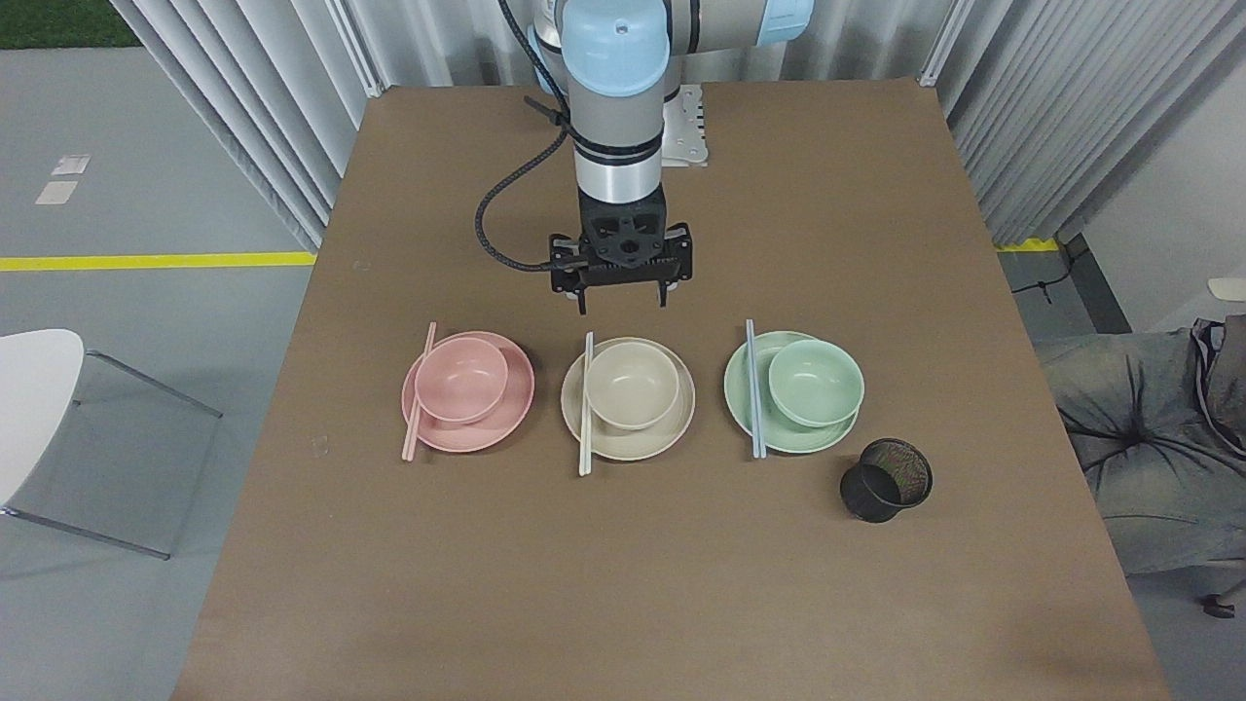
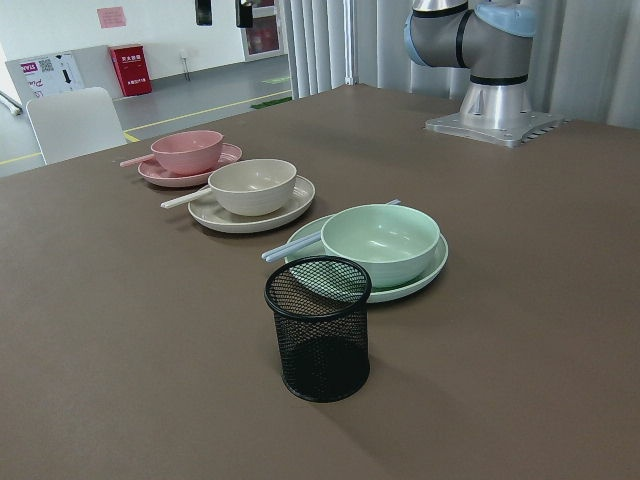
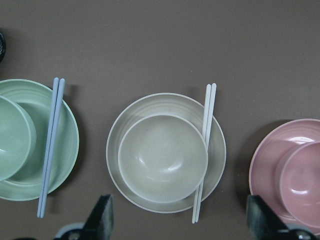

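Observation:
My gripper [image 1: 621, 299] hangs open above the table, behind the middle setting, nothing between its fingers; in the wrist view its fingertips [image 3: 104, 210] frame the bottom edge. Three settings stand in a row: a pink bowl [image 1: 462, 376] on a pink plate [image 1: 504, 421] with pink chopsticks [image 1: 415, 415]; a cream bowl [image 1: 633, 382] on a cream plate [image 1: 660, 438] with white chopsticks [image 1: 586, 432]; a green bowl [image 1: 814, 380] on a green plate [image 1: 788, 434] with light blue chopsticks [image 1: 756, 415]. The chopsticks lie across their plates' rims.
A black mesh cup [image 1: 876, 497] stands upright at the front right of the green setting. The table [image 1: 561, 584] is clear in front. A white chair [image 1: 29, 397] stands left of it; someone's legs show at the right.

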